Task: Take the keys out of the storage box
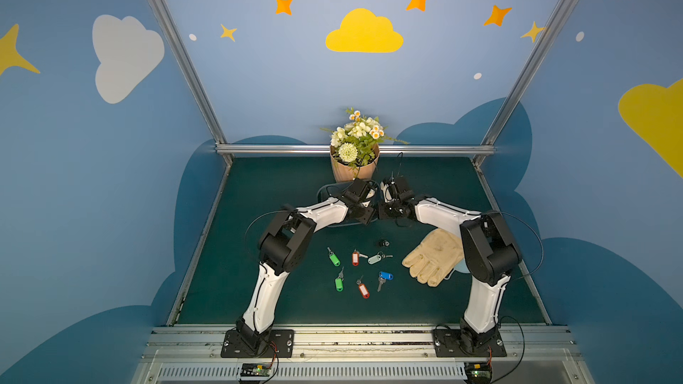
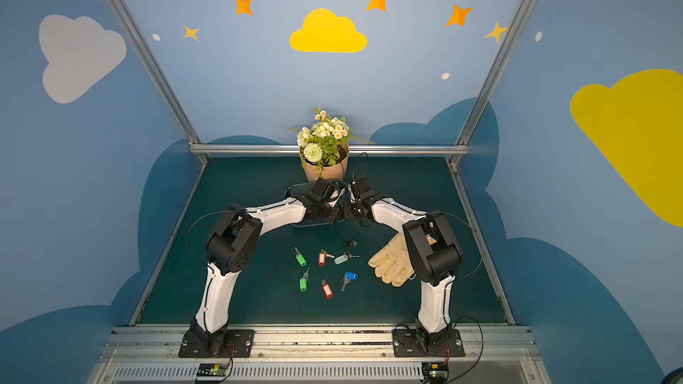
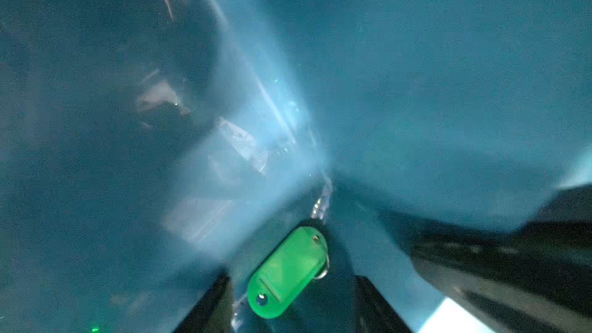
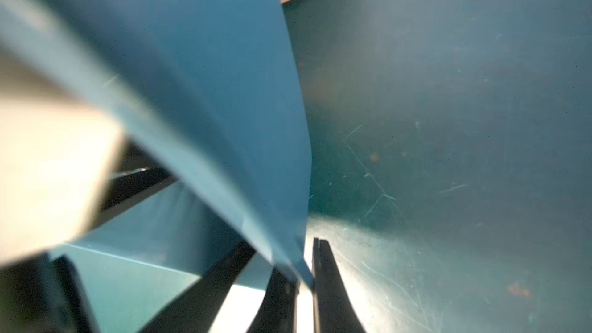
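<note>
A green-tagged key (image 3: pixel 288 271) lies on the floor of the dark blue storage box (image 1: pixel 323 189), close to a corner. My left gripper is inside the box, part open, one finger on each side of the green tag; no clear contact with it shows. At the box's right side, my right gripper is shut on the box wall (image 4: pixel 259 98), whose edge runs between its fingertips. On the table in front lie green-tagged keys (image 1: pixel 334 259), red-tagged keys (image 1: pixel 355 258), a white-tagged key (image 1: pixel 375 259) and a blue-tagged key (image 1: pixel 385 276).
Right behind the box stands a flower pot (image 1: pixel 353 169). A beige glove (image 1: pixel 432 257) lies under the right forearm, and a small black object (image 1: pixel 384 243) sits in front of the box. Bare table (image 1: pixel 234 291) is free at the front left.
</note>
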